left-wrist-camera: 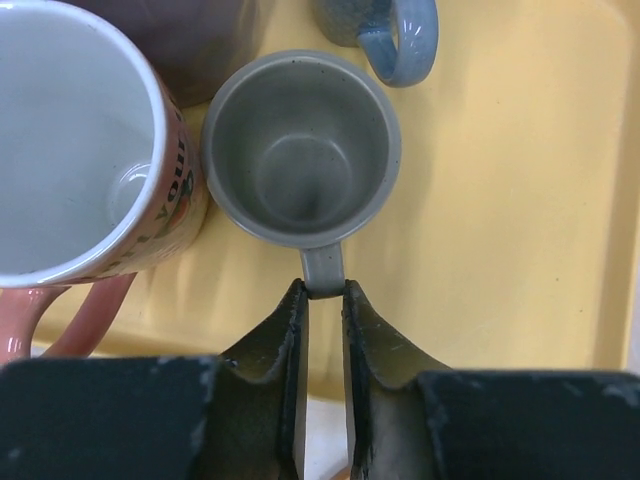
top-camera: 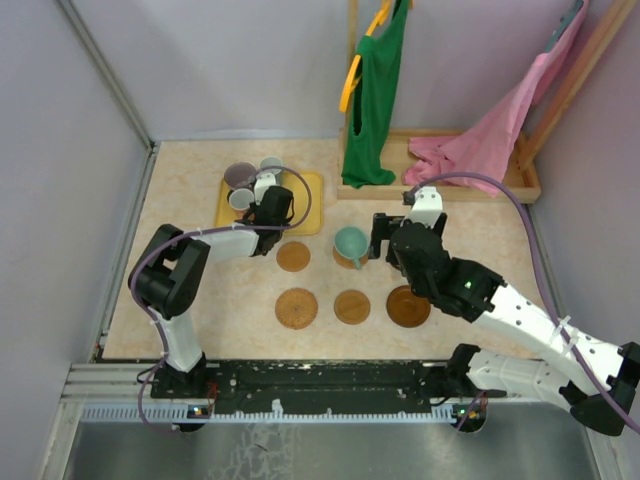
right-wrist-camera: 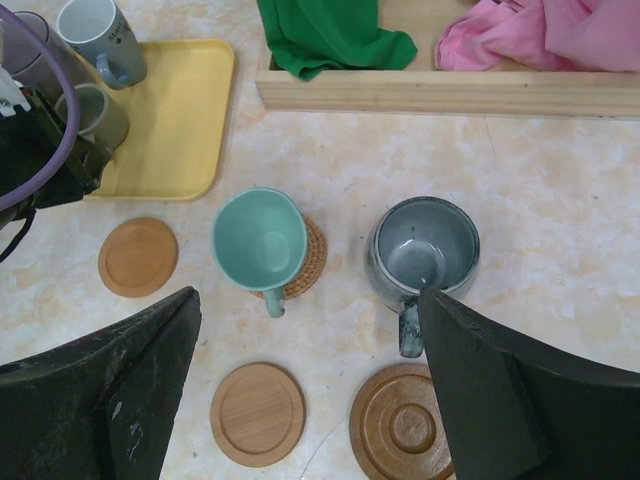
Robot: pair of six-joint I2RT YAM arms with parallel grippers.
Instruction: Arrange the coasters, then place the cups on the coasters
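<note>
In the left wrist view a small grey cup (left-wrist-camera: 302,160) stands upright in the yellow tray (left-wrist-camera: 520,250), its handle pointing toward me. My left gripper has one fingertip at each side of that handle's end; whether they press on it I cannot tell. The right gripper is open over the table, nothing between its fingers. A teal cup (right-wrist-camera: 258,238) overlaps a woven coaster (right-wrist-camera: 312,258), and a dark grey cup (right-wrist-camera: 424,245) stands to its right. Bare coasters include one near the tray (top-camera: 294,256) and a woven one (top-camera: 296,308).
Crowding the grey cup are a white-and-red mug (left-wrist-camera: 75,140), a purple cup (left-wrist-camera: 185,40) and a blue-grey cup (left-wrist-camera: 385,30). Two more wooden coasters (top-camera: 351,307) (top-camera: 408,307) lie nearer the front. A wooden rack (top-camera: 450,190) with hanging clothes is at the back.
</note>
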